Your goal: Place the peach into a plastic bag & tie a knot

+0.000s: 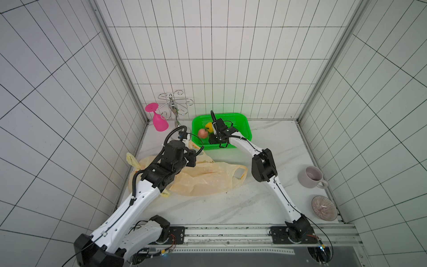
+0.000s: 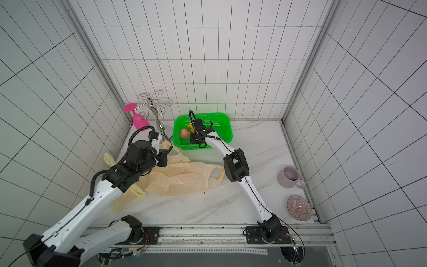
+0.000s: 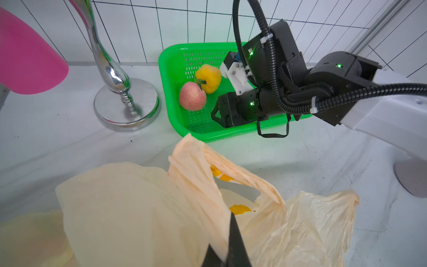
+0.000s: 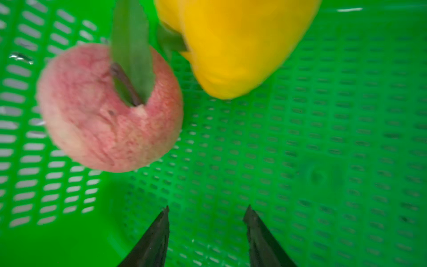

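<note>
The peach [image 4: 109, 115], pink with a green leaf, lies in the green basket [image 1: 240, 120] beside a yellow pepper [image 4: 240, 44]. My right gripper is down in the basket near the peach, fingers parted with nothing between them. A pale, translucent plastic bag [image 2: 178, 182] is spread over the left of the counter. My left gripper is shut on the bag's thin film, raising part of it in front of the basket.
A chrome stand [image 3: 124, 111] and a pink object [image 1: 160, 122] stand at back left. A mug [image 1: 310, 177] and a small dish [image 1: 323, 208] are at the right. The right-middle counter is clear.
</note>
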